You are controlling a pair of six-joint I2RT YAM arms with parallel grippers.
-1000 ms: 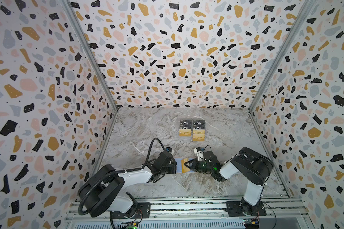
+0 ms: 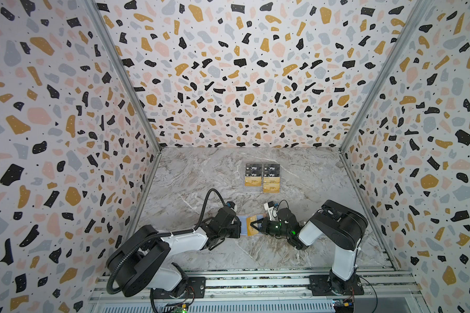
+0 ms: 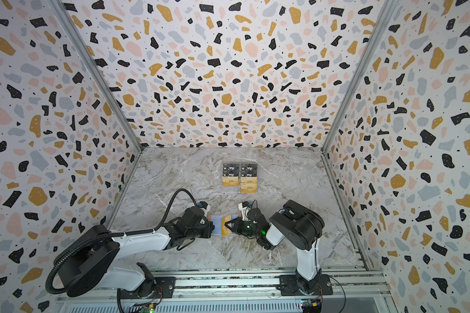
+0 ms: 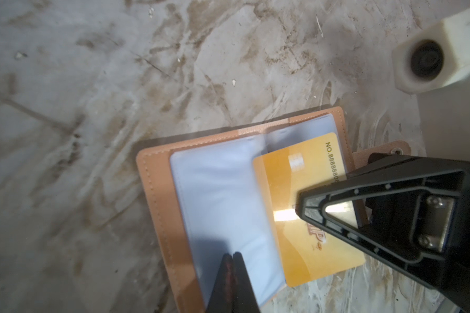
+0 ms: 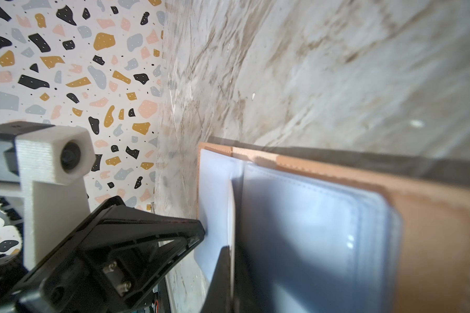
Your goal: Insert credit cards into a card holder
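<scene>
A tan card holder lies open on the marble table, its pale translucent sleeves (image 4: 216, 187) facing up in the left wrist view. My right gripper is shut on a gold card (image 4: 297, 253), which is tilted over the holder's middle fold. Seen edge-on in the right wrist view, the card (image 5: 231, 214) stands steeply beside the sleeves. At the bottom of the left wrist view, my left gripper is shut, its tips over the left sleeve; whether they pinch the film, I cannot tell. The card's lower edge against the pocket opening is unclear.
Behind the holder, a clear rack (image 2: 253, 190) bears two columns of black and gold cards (image 2: 271, 177). Patterned walls close off the back and sides. Bare marble (image 2: 193, 177) lies left and right of the rack.
My right arm has shifted slightly left, and the gold card has moved a little left with it. The left arm and the rack have stayed put.
</scene>
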